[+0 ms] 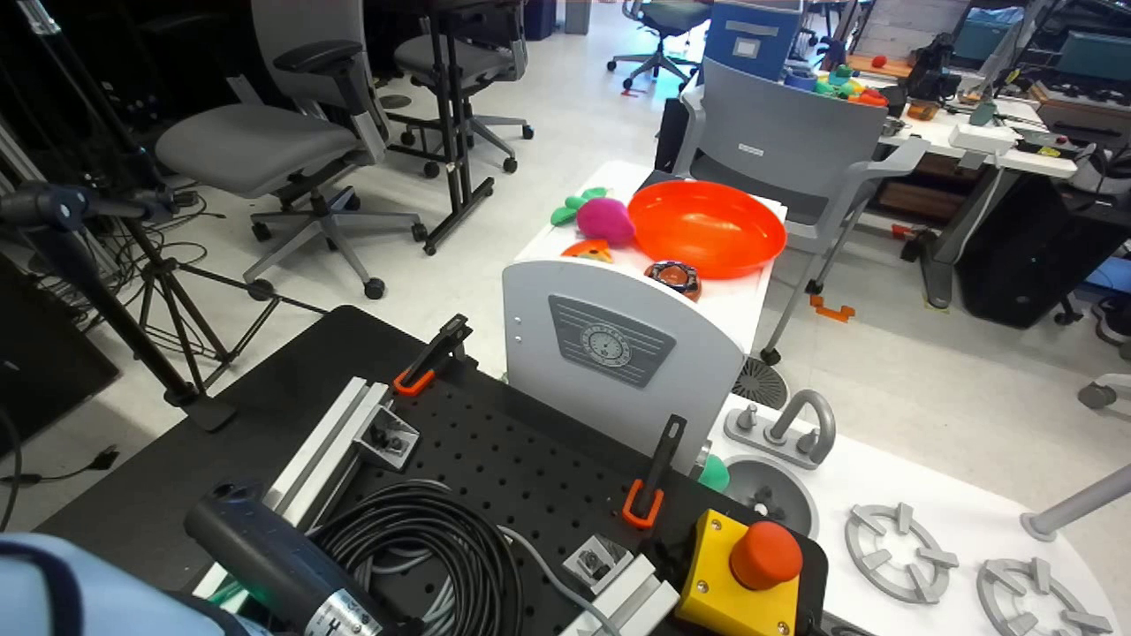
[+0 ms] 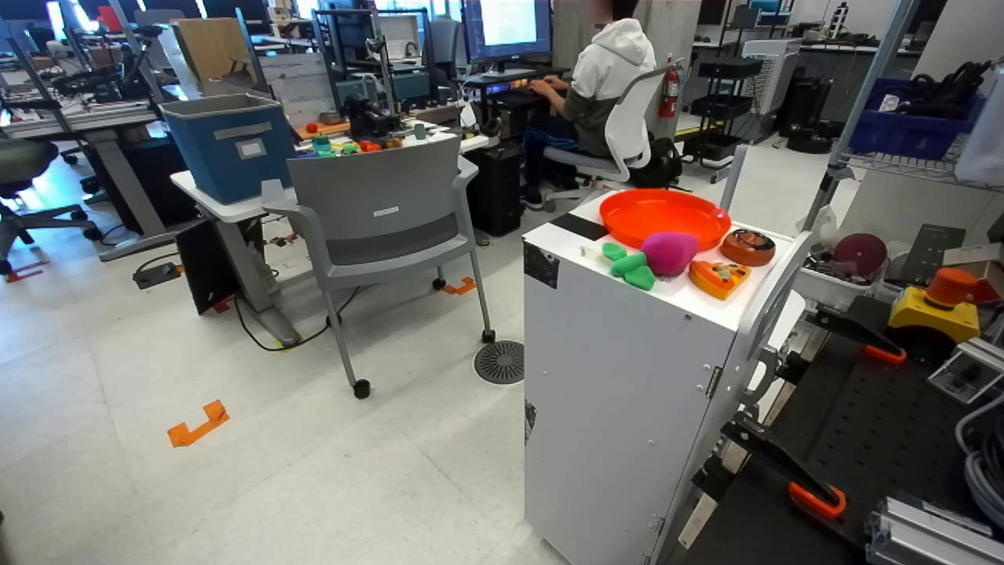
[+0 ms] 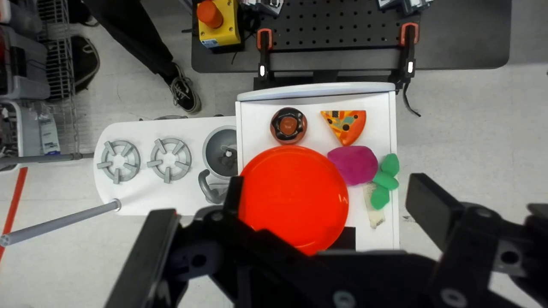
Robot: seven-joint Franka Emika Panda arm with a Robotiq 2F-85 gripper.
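In the wrist view my gripper hangs open over a white cabinet top (image 3: 318, 100), its dark fingers wide apart and nothing between them. A large red-orange plate (image 3: 295, 197) lies below, partly hidden by the gripper. A toy doughnut (image 3: 288, 125) with dark icing and a pizza slice (image 3: 349, 123) sit near the grey upright panel (image 3: 316, 91). Beside the plate rests a purple toy vegetable (image 3: 353, 164), its green leafy top (image 3: 385, 182) reaching the cabinet's edge. Exterior view 2 shows the same plate (image 2: 664, 220) and toys from the side.
A toy sink (image 3: 221, 151) and stove rings (image 3: 170, 160) adjoin the cabinet. Beyond the panel is a black table (image 3: 462, 41) with clamps (image 3: 409, 48) and a yellow box with a red button (image 3: 218, 23). A grey chair (image 2: 386, 207) stands near the cabinet. Someone's shoe (image 3: 183, 92) shows on the floor.
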